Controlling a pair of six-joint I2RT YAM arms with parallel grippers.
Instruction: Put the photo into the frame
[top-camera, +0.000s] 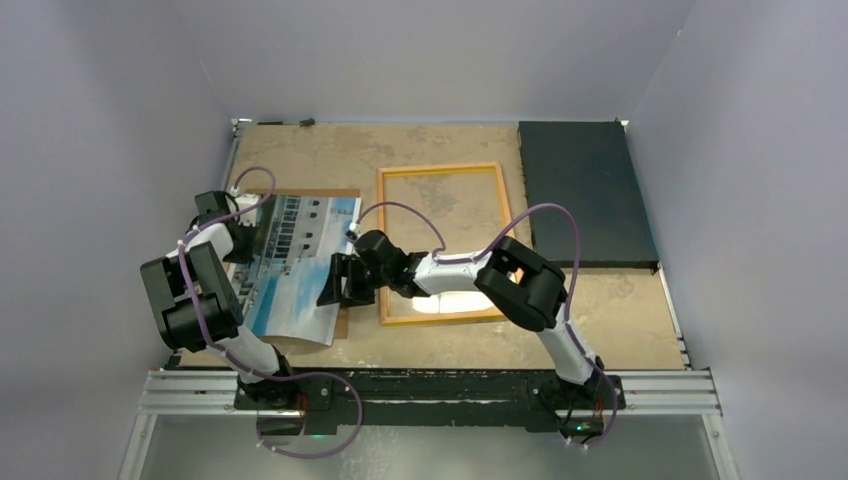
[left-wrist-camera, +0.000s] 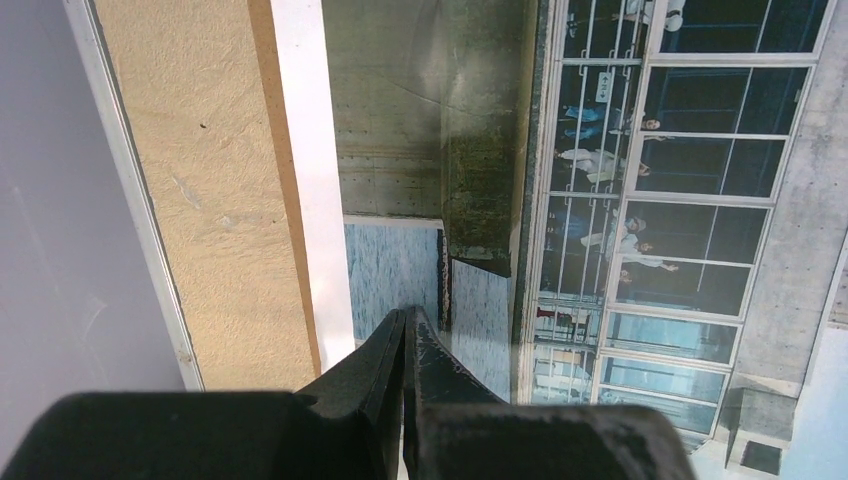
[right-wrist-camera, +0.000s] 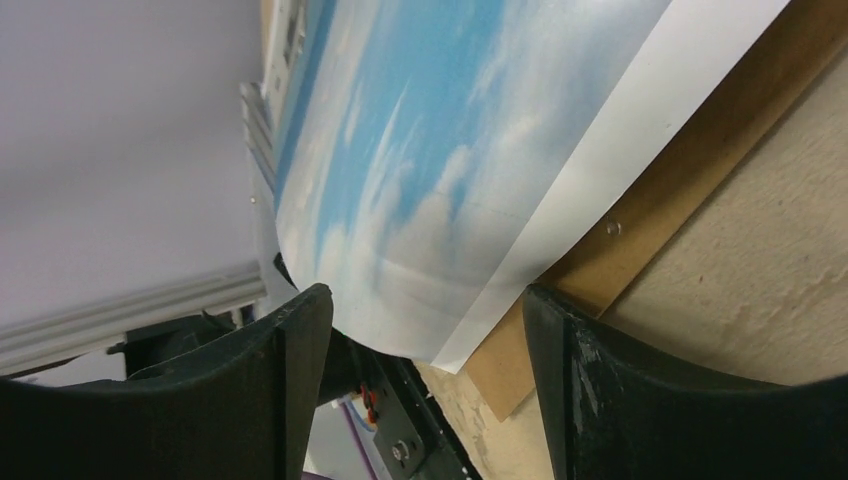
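Note:
The photo (top-camera: 300, 270), a building under blue sky, lies on the left of the table over a brown board (top-camera: 342, 324). Its near end is skewed and bowed upward, baring a strip of the board along the right. My left gripper (top-camera: 246, 246) is shut at the photo's left side; in the left wrist view its fingertips (left-wrist-camera: 408, 325) meet over the picture, nothing visible between them. My right gripper stands open, its fingers apart, with the photo's raised white-edged corner (right-wrist-camera: 450, 350) showing between them. The wooden frame (top-camera: 440, 170) lies right of the photo.
A flat black panel (top-camera: 585, 195) lies at the right of the table. The right forearm (top-camera: 450, 272) crosses over the frame. Bare tabletop (top-camera: 440, 347) shows in front of the frame.

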